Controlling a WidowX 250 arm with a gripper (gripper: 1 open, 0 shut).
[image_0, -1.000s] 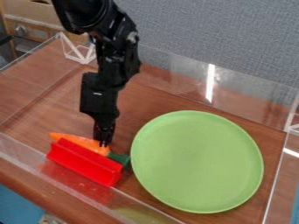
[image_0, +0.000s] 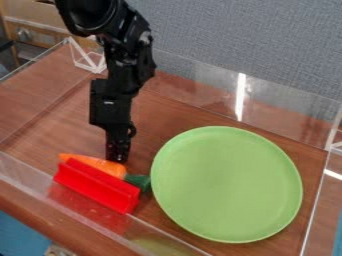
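Observation:
My black gripper (image_0: 118, 150) points down just above an orange carrot (image_0: 83, 162) with a green top (image_0: 136, 181), which lies behind a red object (image_0: 94, 188) at the lower left. Its fingertips are small and dark, and whether they are apart or touch the carrot is unclear. A large green plate (image_0: 226, 184) lies to the right of the carrot, next to its green top.
A clear-walled barrier (image_0: 241, 95) surrounds the wooden surface (image_0: 47, 120). The left and back parts of the surface are otherwise free. A white wire frame (image_0: 86, 56) stands at the back left.
My gripper has shifted very slightly around the carrot. The carrot, red object and plate look essentially unmoved.

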